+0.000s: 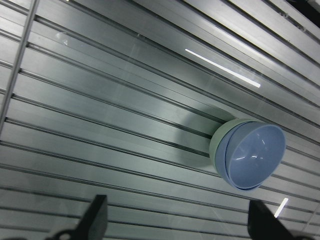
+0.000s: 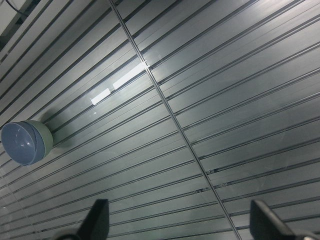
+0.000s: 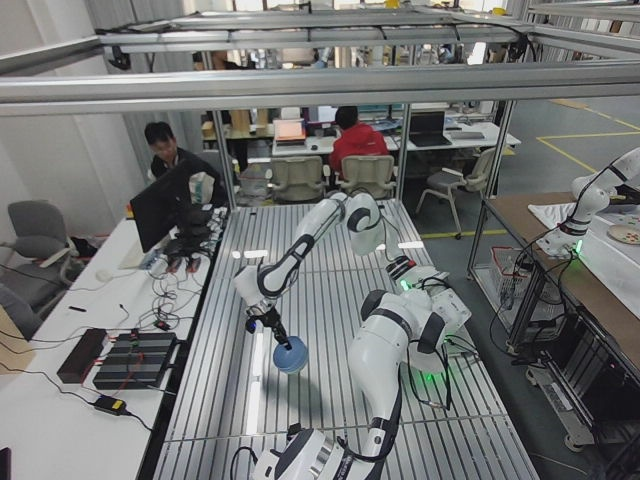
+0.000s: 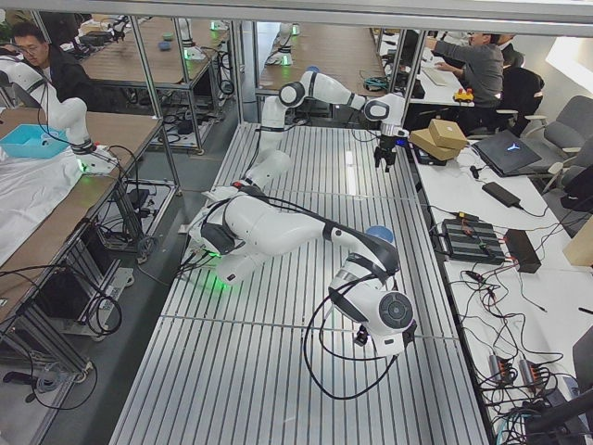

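Nested blue bowls (image 1: 252, 155) sit in a pale green bowl (image 1: 217, 140) on the slatted metal table, right in the left wrist view and far left in the right wrist view. My left gripper and right gripper are both open, fingers wide apart, nothing visible between them. In the camera left view the far arm's black gripper appears just over the bowls (image 3: 292, 358); the camera right view shows it behind and above them. The near arm's gripper is mostly hidden by its wrist in both camera views.
The slatted table (image 4: 232, 371) is otherwise largely clear apart from the arm bases and loose cables. A white side desk (image 3: 50, 430) with electronics and cables runs along one edge. Aluminium frame bars (image 3: 320, 85) cross overhead.
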